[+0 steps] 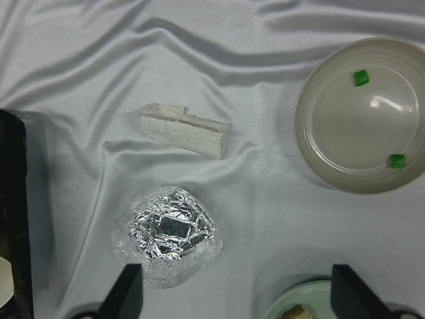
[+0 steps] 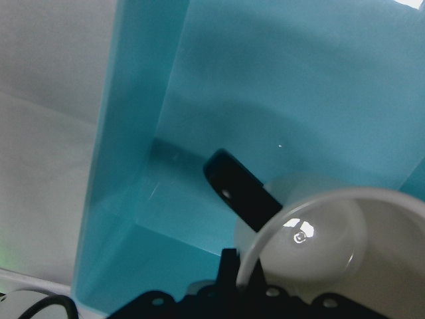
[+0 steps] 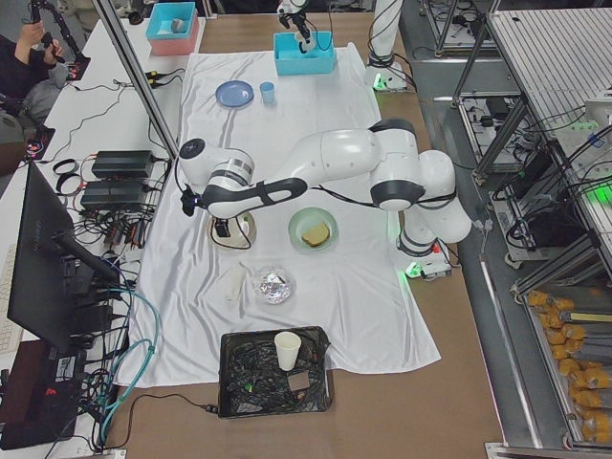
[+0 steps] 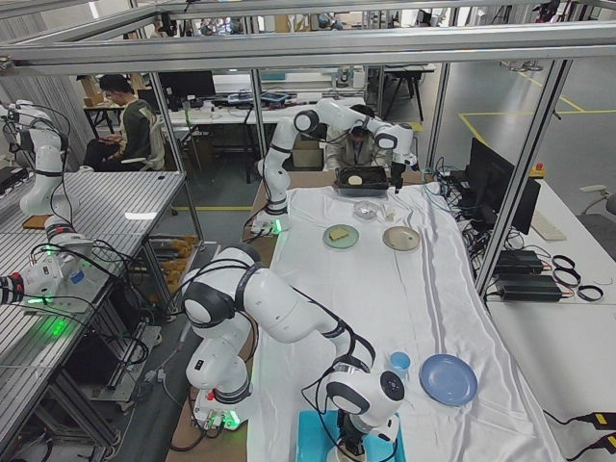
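My left gripper hangs open over the white cloth, above a foil-covered bowl (image 1: 169, 236), a flattened white packet (image 1: 182, 129), a beige plate (image 1: 332, 119) with two green cubes (image 1: 360, 78) and a green plate (image 1: 299, 299) with a yellowish piece on it. My right gripper is at the blue bin (image 2: 119, 100), shut on the rim of a white cup with a black handle, which is held inside or just over the bin.
A black tray (image 3: 275, 402) with a white cup (image 3: 287, 349) lies at the near end. A blue plate (image 4: 449, 378) and a blue cup (image 4: 399, 362) stand beside the bin. The middle of the cloth is mostly clear.
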